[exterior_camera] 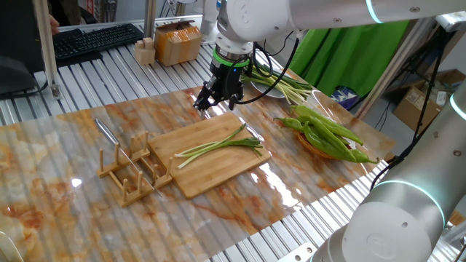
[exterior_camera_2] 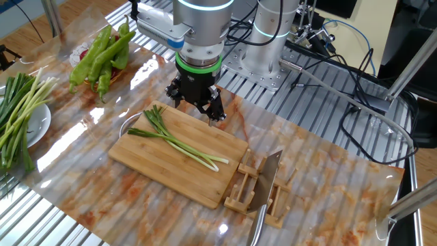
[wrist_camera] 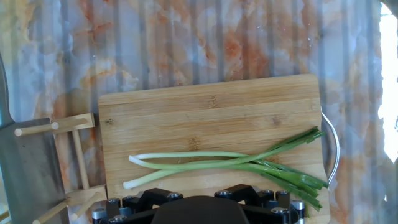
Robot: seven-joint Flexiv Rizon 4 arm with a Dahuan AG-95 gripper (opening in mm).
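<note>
Several green onions [wrist_camera: 205,165] lie together on a wooden cutting board [wrist_camera: 205,124], white ends toward the rack and green tops toward the board's metal handle [wrist_camera: 334,146]. My black gripper [exterior_camera_2: 196,108] points down above the long edge of the board nearer the robot base, its fingers spread apart and nothing visible between them. In the wrist view the fingers [wrist_camera: 127,208] show at the bottom edge, wide of each other. Beside the board stands a wooden peg rack [exterior_camera: 131,171], with a knife [exterior_camera_2: 265,188] resting in it.
Green peppers [exterior_camera_2: 102,58] fill a basket beyond the handle end of the board. More green onions [exterior_camera: 280,84] lie on a white plate [exterior_camera_2: 39,123]. A cardboard box [exterior_camera: 178,44] and keyboard [exterior_camera: 98,38] sit off the marbled sheet [exterior_camera: 51,182], which has free room around the rack.
</note>
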